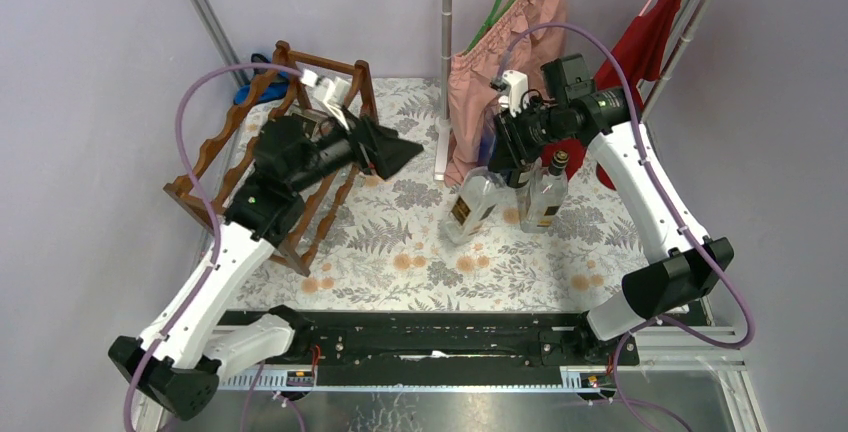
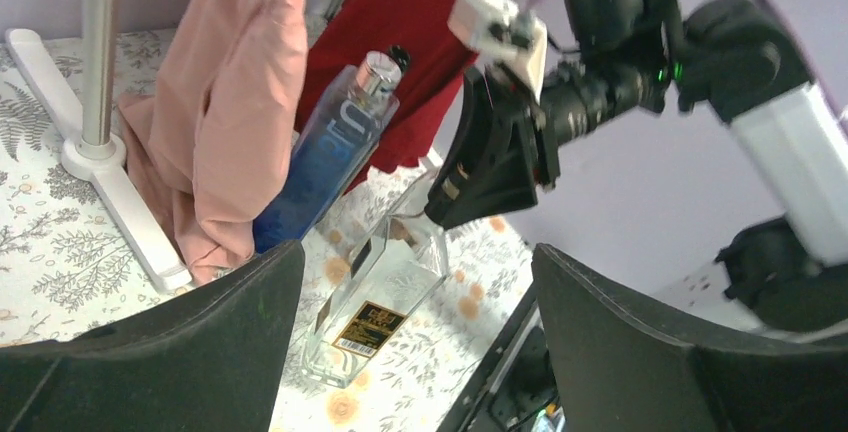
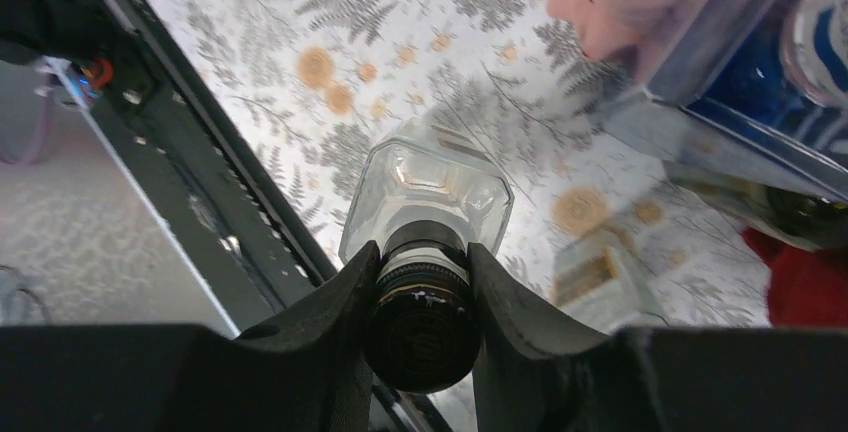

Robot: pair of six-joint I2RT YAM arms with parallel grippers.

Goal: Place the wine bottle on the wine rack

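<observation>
Tilted over the table, a clear square bottle (image 1: 473, 204) with a small gold-and-black label hangs by its dark neck (image 3: 422, 332). My right gripper (image 1: 513, 152) is shut on that neck; in the left wrist view the bottle (image 2: 376, 297) leans with its base toward the lower left. My left gripper (image 1: 385, 154) stands open between the rack and the bottle, its dark fingers (image 2: 215, 342) wide apart with nothing between them. The wooden wine rack (image 1: 330, 187) stands on the left, partly covered by the left arm; a bottle seems to lie in it near the back.
Another clear bottle (image 1: 545, 200) stands just right of the held one. A blue bottle (image 2: 322, 157) is behind, by the pink cloth (image 1: 545, 12) and red cloth (image 1: 640, 47). A pole (image 1: 447, 32) rises at the back; the table's front middle is free.
</observation>
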